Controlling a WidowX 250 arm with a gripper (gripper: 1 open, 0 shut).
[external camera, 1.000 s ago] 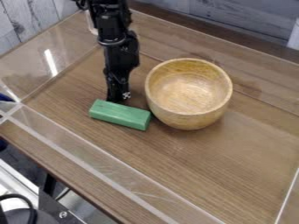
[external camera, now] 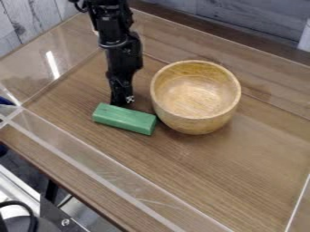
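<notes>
A black robot arm reaches down from the top left, and its gripper (external camera: pixel 121 98) is low over the wooden table, just left of a large round wooden bowl (external camera: pixel 194 91) and behind a green rectangular block (external camera: pixel 123 119). The fingertips are dark and small, close to the table surface; nothing can be seen held between them. The block lies flat, a little in front of the bowl's left side.
The wooden table (external camera: pixel 206 181) is clear at the front and right. Clear strips run along its near left edge. A grey panelled wall stands behind, and some dark metal and cable show at the lower left corner.
The arm and gripper have shifted very slightly to the left. The bowl and the green block look unmoved.
</notes>
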